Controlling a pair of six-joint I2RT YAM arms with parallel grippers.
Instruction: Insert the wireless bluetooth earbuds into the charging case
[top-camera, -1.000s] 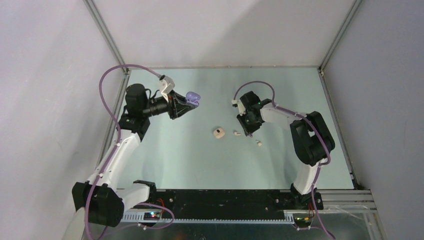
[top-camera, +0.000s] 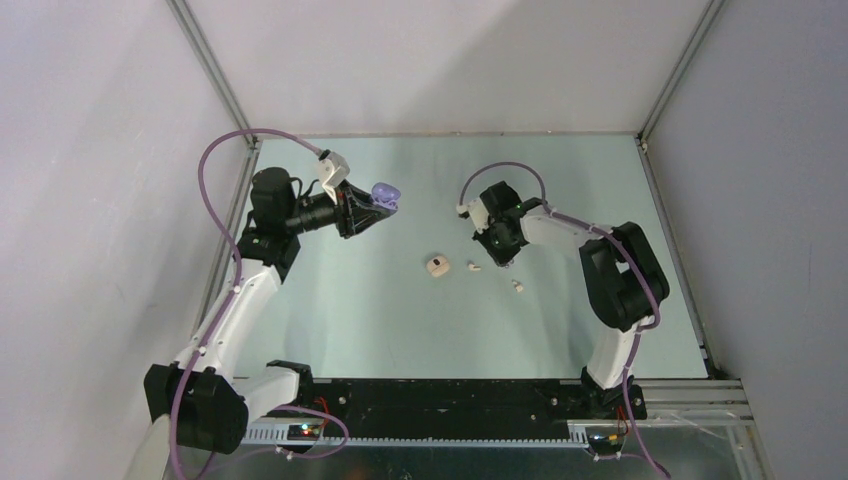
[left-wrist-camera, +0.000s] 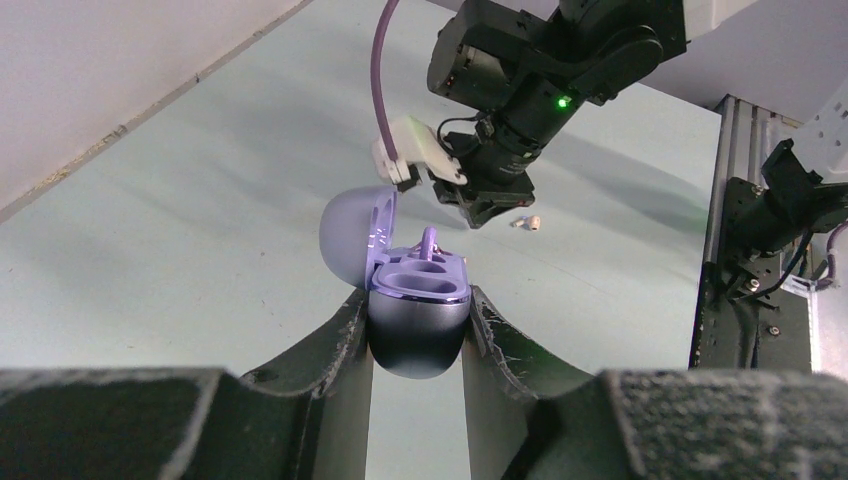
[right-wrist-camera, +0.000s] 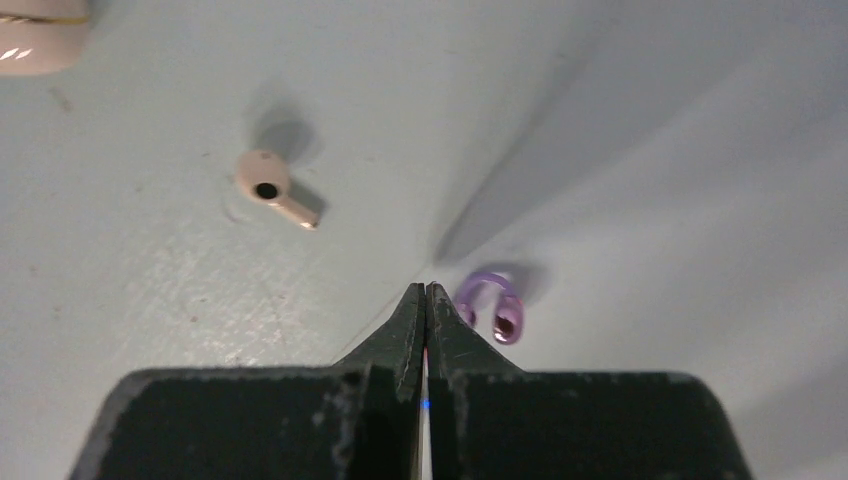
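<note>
My left gripper is shut on an open lilac charging case (left-wrist-camera: 415, 290), held upright at the left of the table, its lid (left-wrist-camera: 345, 235) tipped back and a lilac piece standing in it. My right gripper, shut, points down at the table; its tips are just beside a small purple piece (right-wrist-camera: 508, 318), partly hidden by them. A pale pink earbud (right-wrist-camera: 275, 185) lies farther off, and a pink case (right-wrist-camera: 40, 40) is at the upper left of the right wrist view.
Another small pale piece (top-camera: 518, 286) lies in front of the right gripper. The table (top-camera: 390, 320) is clear around these pieces, with walls at the back and sides.
The right gripper has shifted slightly over the past second, staying low around the purple piece. The left arm with the lilac case has not moved.
</note>
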